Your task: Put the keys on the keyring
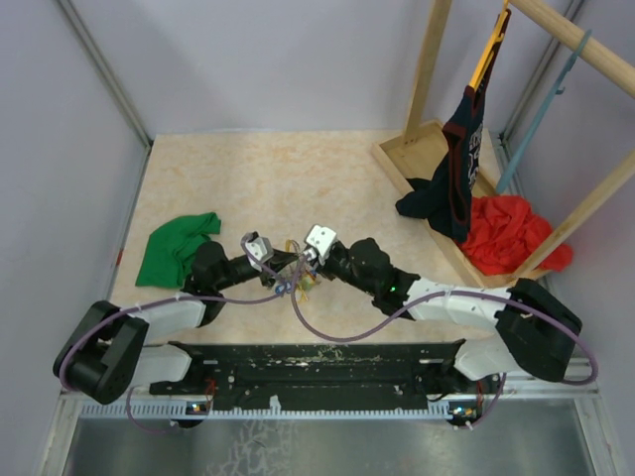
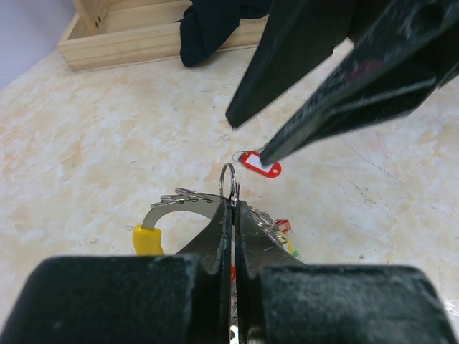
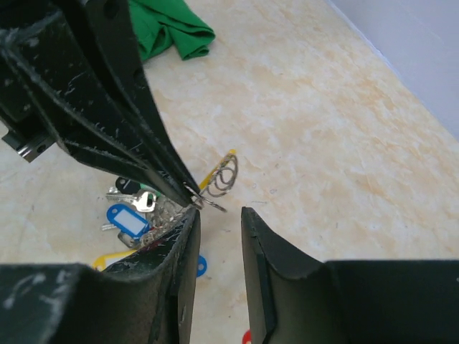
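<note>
In the left wrist view my left gripper is shut on the upright metal keyring point(image 2: 227, 172), with silver keys point(image 2: 186, 198) and coloured covers and tags around and below it. My right gripper point(image 1: 308, 260) hangs just above, its fingers part open and apart from the ring in that view. In the right wrist view the keys point(image 3: 142, 202) and a blue tag point(image 3: 129, 221) lie beyond the right fingers, beside the left gripper's fingertips. A red tag point(image 2: 260, 163) shows behind, on the table.
A green cloth point(image 1: 169, 248) lies at left. A wooden frame point(image 1: 437, 79) with dark cloth point(image 1: 456, 169) and red cloth point(image 1: 511, 233) stands at right. The table's back is clear.
</note>
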